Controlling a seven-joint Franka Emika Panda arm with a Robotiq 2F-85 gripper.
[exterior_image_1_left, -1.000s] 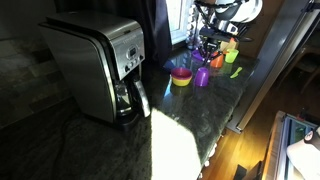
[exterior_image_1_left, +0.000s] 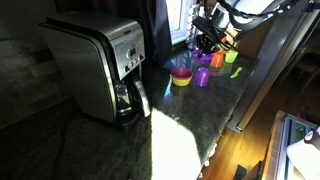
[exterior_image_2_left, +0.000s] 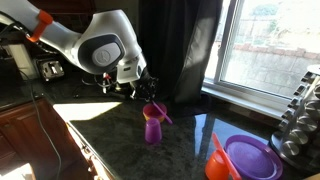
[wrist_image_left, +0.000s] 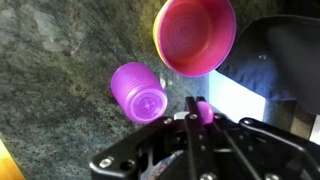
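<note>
A thin pink-purple utensil (wrist_image_left: 205, 111) shows between the fingers of my gripper, which is shut on it. From the side, the utensil (exterior_image_2_left: 161, 112) slants down below my gripper (exterior_image_2_left: 147, 91), close to the bowl; whether it touches the bowl I cannot tell. The bowl stack, pink over yellow (wrist_image_left: 194, 35), stands on the dark counter above the gripper in the wrist view. Beside it is a purple cup (wrist_image_left: 139, 92). In the first exterior view my gripper (exterior_image_1_left: 207, 46) hangs above and behind the bowl (exterior_image_1_left: 181, 77) and the cup (exterior_image_1_left: 201, 77).
An orange cup (exterior_image_2_left: 217, 164) and a purple plate (exterior_image_2_left: 254, 158) lie by the window, near a spice rack (exterior_image_2_left: 297, 115). A green cup (exterior_image_1_left: 231, 56) stands at the far end. The coffee maker (exterior_image_1_left: 108, 75) takes up the near counter; bare counter lies between.
The arm has swung somewhat toward the camera, and the gripper has shifted slightly nearer the bowl side. The bowl, cups and plate have stayed put.
</note>
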